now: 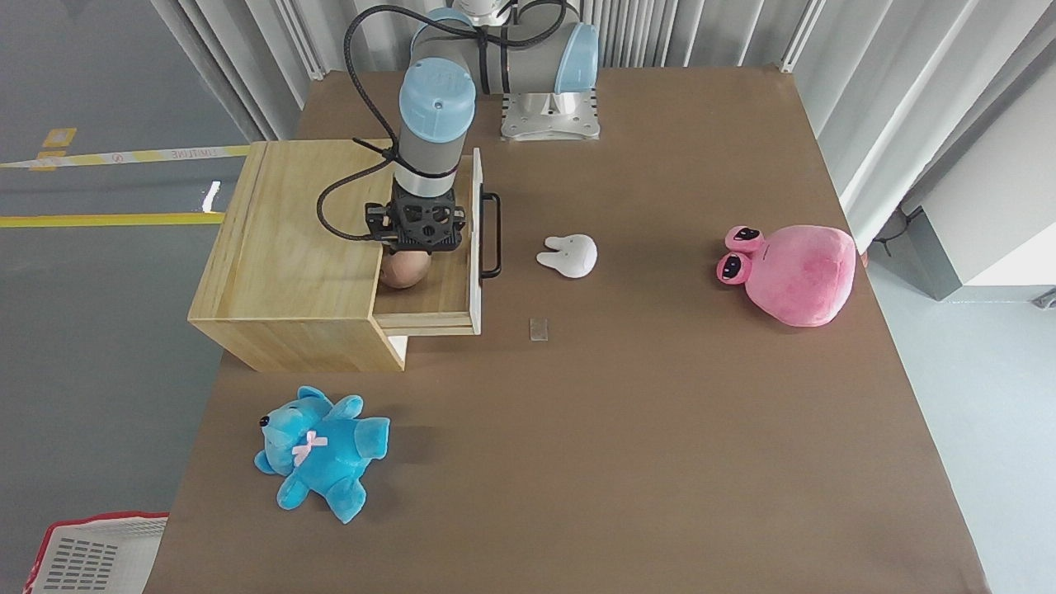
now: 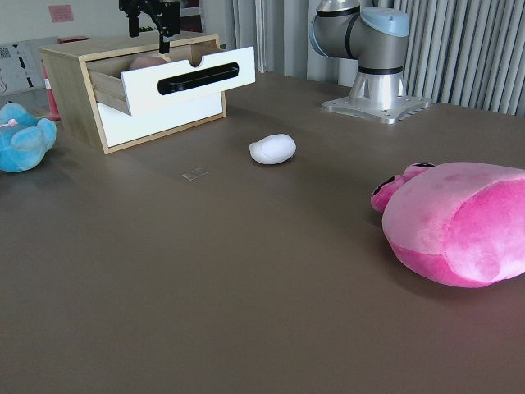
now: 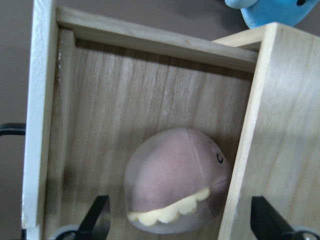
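A round pinkish-brown plush (image 3: 170, 175) with a cream scalloped band lies inside the open drawer (image 3: 100, 100) of the wooden cabinet (image 1: 277, 238), against the cabinet side. My gripper hangs over the drawer at the cabinet's front edge, its fingers apart and nothing held between them. The front view shows the plush (image 1: 403, 267) partly hidden beneath my black wrist housing; in the left view the drawer's white front (image 2: 143, 90) hides most of it.
A blue bear (image 1: 332, 455) lies in front of the cabinet. A small white bunny plush (image 1: 569, 256) sits right of the drawer, and a pink plush (image 1: 797, 277) is farther right. The table's centre and front right are clear.
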